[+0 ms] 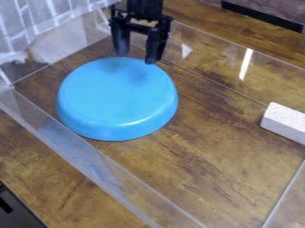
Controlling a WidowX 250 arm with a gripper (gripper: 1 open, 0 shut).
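Observation:
My black gripper [138, 41] is at the top centre, just beyond the far edge of a large blue disc [117, 100], with its two dark fingers pointing down and apart. It appears open, and I see nothing clearly held between the fingers. The disc lies flat on the wooden surface [197, 169], left of centre.
A white block [286, 123] lies at the right edge. Clear transparent walls or panels border the surface on the left, top right and lower sides. The wood right of and below the disc is bare.

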